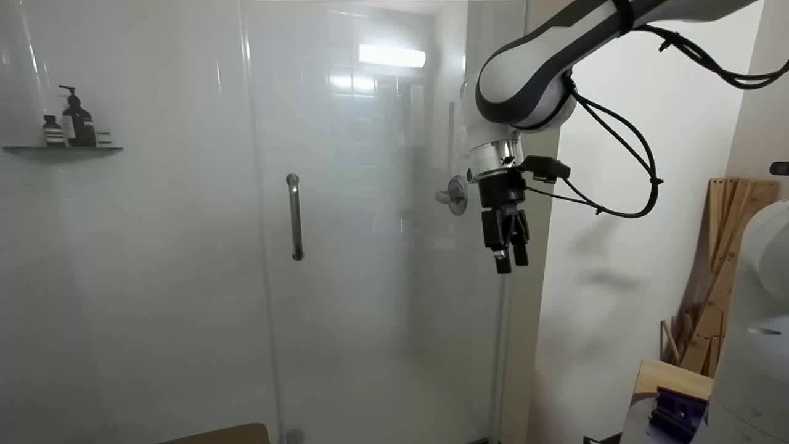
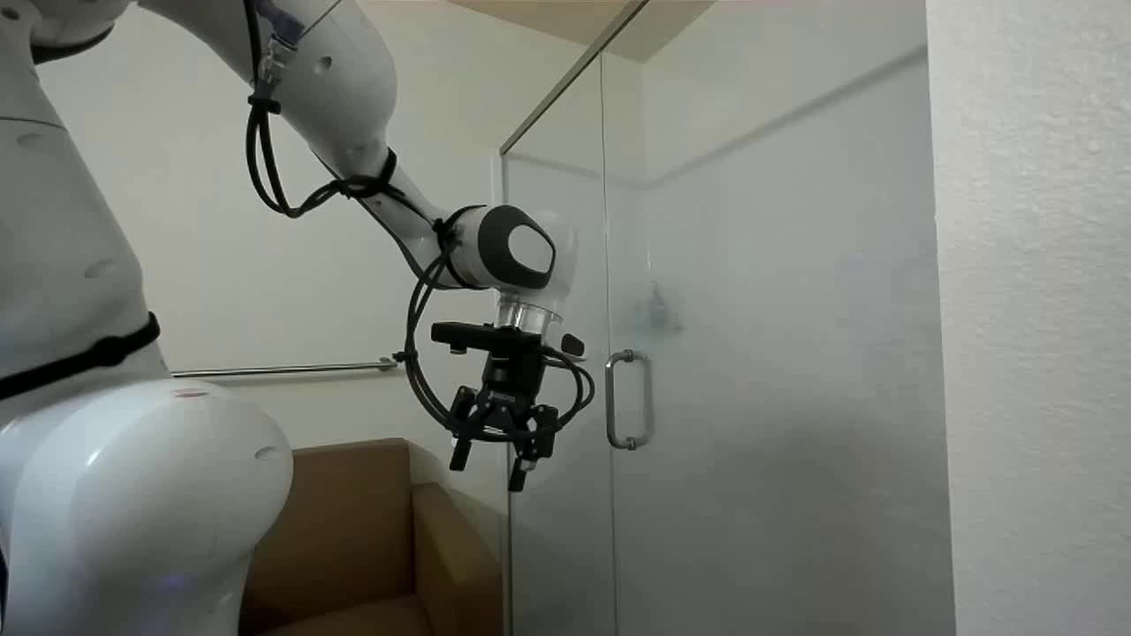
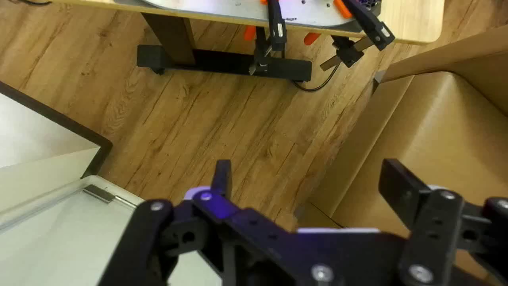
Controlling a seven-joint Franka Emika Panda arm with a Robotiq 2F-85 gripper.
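Observation:
My black gripper stands open in the wrist view, its two fingers wide apart with only floor and sofa seen far below between them. In exterior view 2 the gripper (image 2: 488,473) points downward, to the left of the glass shower door's metal handle (image 2: 627,399) and apart from it. The frosted glass door (image 1: 355,311) looks closed in exterior view 1. There the handle (image 1: 295,217) is upright on the glass, and the gripper (image 1: 511,267) hangs well to its right.
A tan sofa (image 3: 419,143) lies below to the left. The wooden table (image 3: 414,19) with clamps is at the top of the wrist view. Bottles (image 1: 77,122) stand on a corner shelf (image 1: 63,150). Bare wood floor (image 3: 190,138) lies between table and shower.

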